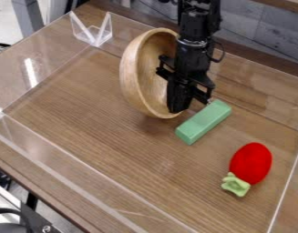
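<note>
My gripper (180, 96) hangs over the middle of the table, beside a tan, bowl-like round object (138, 75) that stands tilted steeply on its side. The black fingers overlap the right part of this object; whether anything is between them is hidden, and the gripper looks shut. A green block (202, 122) lies just right and in front of the gripper.
A red object with a pale green end (251, 164) lies at the front right. A clear plastic item (93, 27) is at the back left. The left and front of the wooden table (102, 164) are mostly clear.
</note>
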